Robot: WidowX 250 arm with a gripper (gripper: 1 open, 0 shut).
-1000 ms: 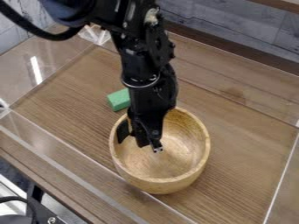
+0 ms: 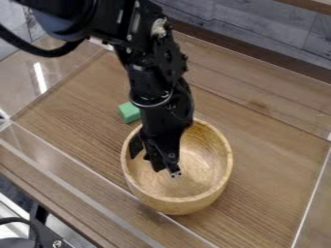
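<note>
A round wooden bowl (image 2: 195, 189) sits in the middle foreground of the camera view. My black gripper (image 2: 158, 157) reaches down from above into the bowl's left part. Its fingers look close together, with nothing visible between them, though the dark parts are hard to separate. A small green block (image 2: 128, 111) lies on the table behind the bowl, to the left of the arm, partly hidden by it.
The wooden table (image 2: 265, 140) has clear room to the right and at the left. A grey plank wall (image 2: 258, 29) runs along the back. Cables and a dark edge show at the bottom left.
The arm has shifted very slightly within the bowl; the bowl and green block stay in place.
</note>
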